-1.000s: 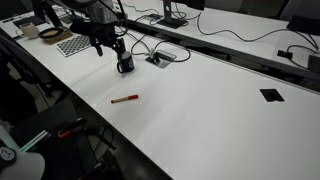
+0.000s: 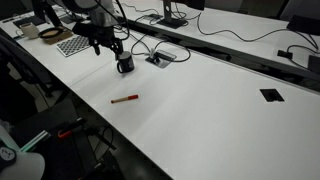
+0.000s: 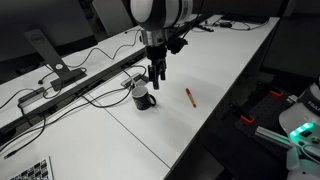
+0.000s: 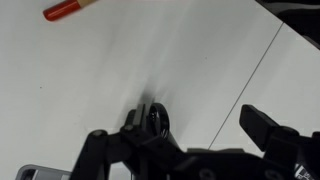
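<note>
A dark mug (image 2: 125, 64) stands upright on the white table, and in the second exterior view the mug (image 3: 143, 97) shows a pale inside and a dark handle. My gripper (image 3: 157, 72) hangs close by it, above the table. In the wrist view the gripper is open, its fingers wide apart with the mug's dark handle and bare table between them. The mug's dark handle (image 4: 158, 118) peeks out beside the left finger, which hides most of the mug. An orange-red marker (image 2: 125, 99) lies on the table, apart from the gripper.
Behind the mug lies a small grey metallic box (image 2: 168, 53) among black cables. A checkerboard rests at the side in the second exterior view. The long white table (image 2: 215, 115) is mostly clear beyond the marker.
The arm has shifted only slightly near the mug. The mug and the marker stay where they were.
</note>
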